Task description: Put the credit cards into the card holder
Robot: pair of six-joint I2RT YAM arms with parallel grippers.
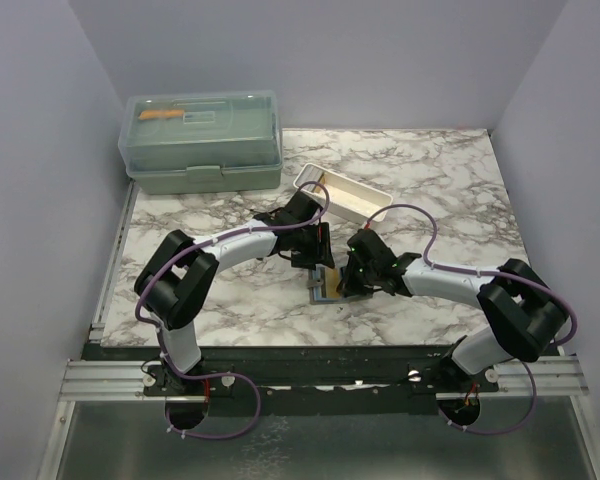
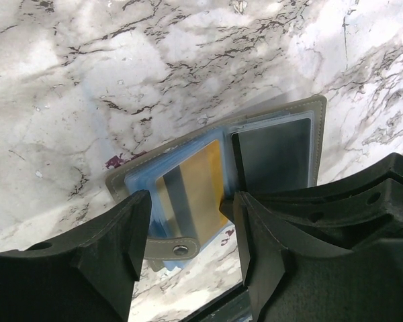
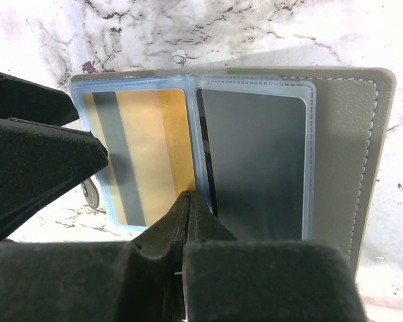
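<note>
The card holder (image 1: 318, 295) lies spread open on the table, showing a beige border and blue-edged pockets. A gold card (image 3: 146, 154) with a dark stripe sits in its left pocket. Dark grey fills the clear right-hand pocket (image 3: 258, 144); I cannot tell whether that is a card. My left gripper hovers over the holder's left part, fingers apart with nothing held; the snap strap (image 2: 173, 249) shows below, between its fingers. The right gripper is shut, its tips at the lower right of the gold card, close to the divider between the pockets.
Behind the holder stands an open white box (image 1: 355, 195) with something brownish at its left end. A lidded green case (image 1: 202, 145) occupies the back left. Both grippers are close together; bare marble lies to either side.
</note>
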